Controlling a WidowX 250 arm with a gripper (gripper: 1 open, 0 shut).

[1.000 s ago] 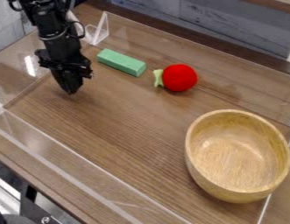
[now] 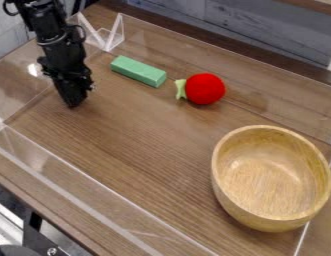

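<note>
The black robot arm reaches down from the top left, its gripper (image 2: 68, 85) low over the left part of the wooden table (image 2: 154, 190). The fingers are dark and small in view, so whether they are open or shut, or hold anything, is unclear. A green block (image 2: 138, 70) lies to the right of the gripper, and a red ball-like object (image 2: 205, 88) with a pale green piece at its left lies further right.
A large yellow bowl (image 2: 268, 178) stands at the front right. A clear object stands behind the gripper near the top left. The middle and front of the table are open.
The gripper has shifted slightly left over the last second. The block, red object and bowl have stayed in place.
</note>
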